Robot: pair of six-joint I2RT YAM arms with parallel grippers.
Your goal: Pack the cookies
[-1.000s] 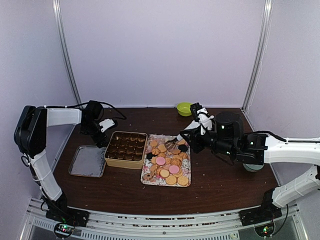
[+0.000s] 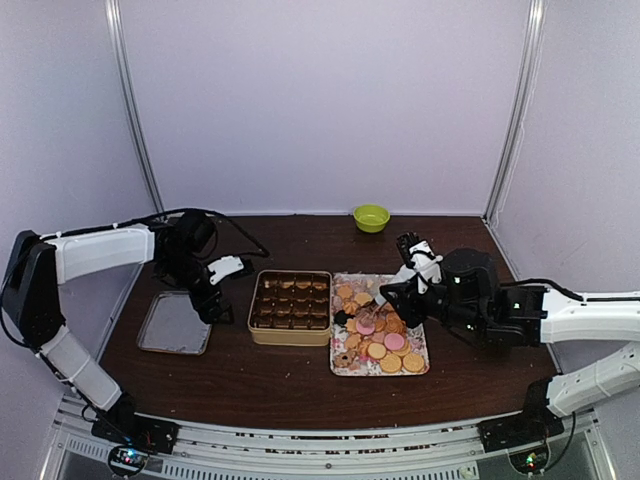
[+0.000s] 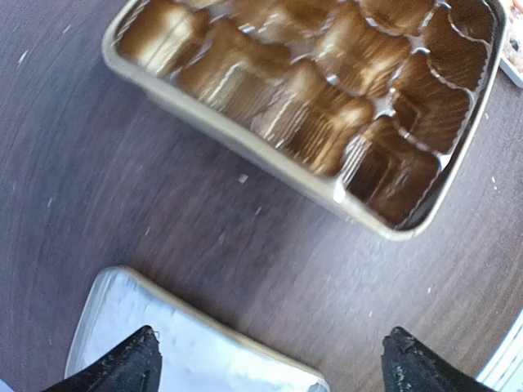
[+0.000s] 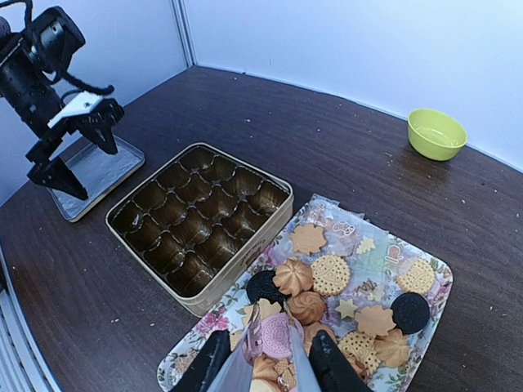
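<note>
My right gripper [image 2: 397, 290] is shut on a pale, see-through tool that looks like tongs [image 4: 234, 373]. In the right wrist view its tips reach down around a pink round cookie [image 4: 276, 336]; whether they grip it I cannot tell. Many cookies, brown, yellow, pink and black, lie on a floral tray [image 4: 174, 365]. Left of that tray stands the tan box [image 2: 290, 338] with a brown compartment insert [image 4: 192, 224], its visible compartments empty. My left gripper is open, empty, beside the box and over the edge of a flat grey lid [image 2: 176, 322].
A green bowl [image 2: 371, 218] stands at the back of the table. Clear wrappers [image 4: 384, 265] lie on the tray's far part. The dark table [image 2: 290, 390] is bare in front of the box.
The box and cookie tray have shifted right over the last second. My left gripper went a little right. The tool's tip has lowered toward the tray's middle.
</note>
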